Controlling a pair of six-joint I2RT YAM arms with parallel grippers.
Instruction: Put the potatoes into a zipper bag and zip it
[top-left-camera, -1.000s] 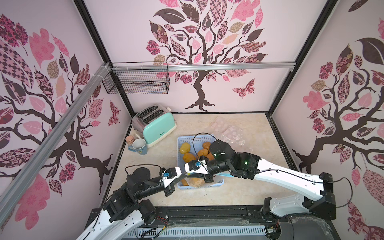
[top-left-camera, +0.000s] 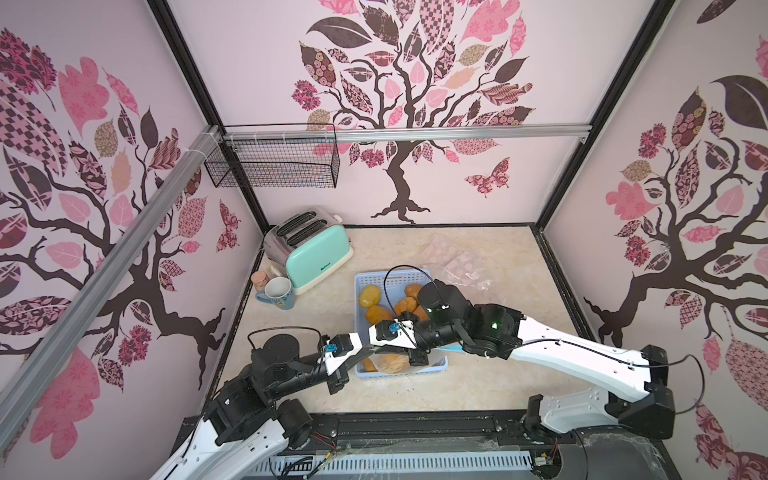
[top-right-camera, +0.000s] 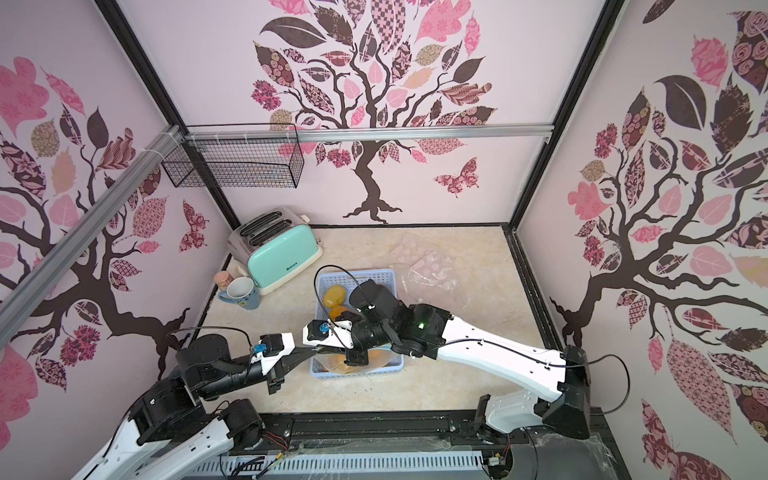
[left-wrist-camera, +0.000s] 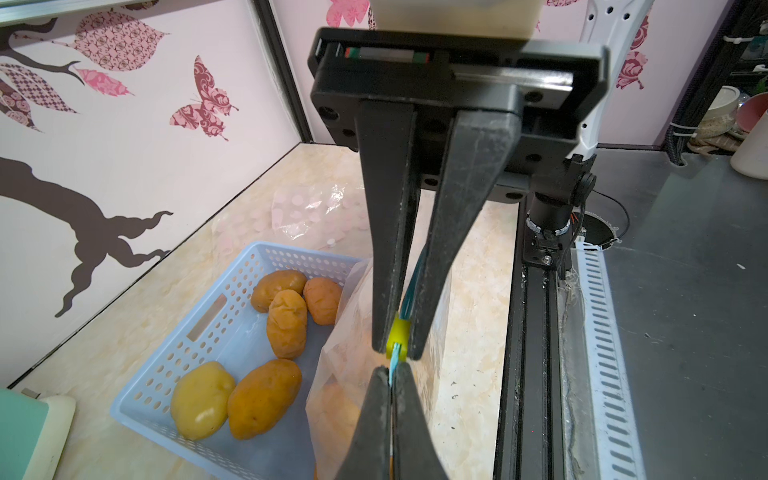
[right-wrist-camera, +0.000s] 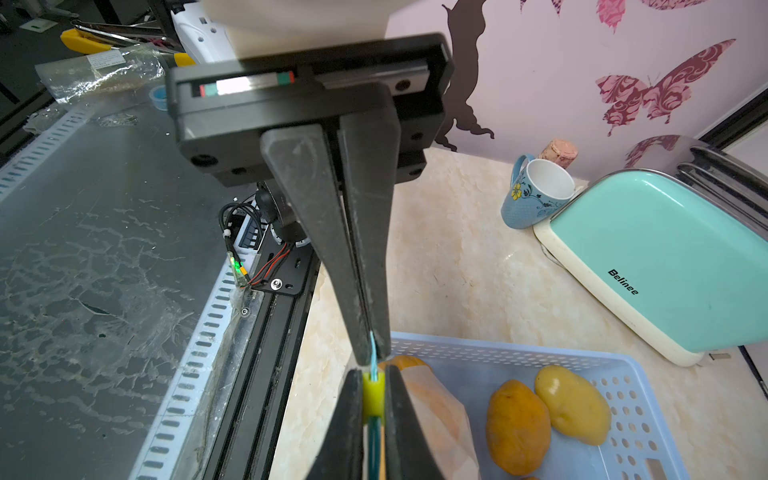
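Note:
A zipper bag (left-wrist-camera: 344, 384) with potatoes inside hangs over the near part of the blue basket (left-wrist-camera: 144, 400), its top held at a yellow slider (left-wrist-camera: 397, 337) on a blue zip strip. My right gripper is shut on the slider. My left gripper is shut right beside it, tip to tip, on the thin blue strip. Loose potatoes (left-wrist-camera: 264, 396) lie in the basket. In the top views both grippers meet above the basket, mostly hiding the bag.
A mint toaster (top-left-camera: 316, 260) and a mug (top-left-camera: 278, 294) stand at the back left. A pinkish plastic bag (top-left-camera: 456, 264) lies behind the basket at right. The front left of the table is clear below the left arm.
Both arms are nearly still; the two grippers at the bag top show only very slight shifts.

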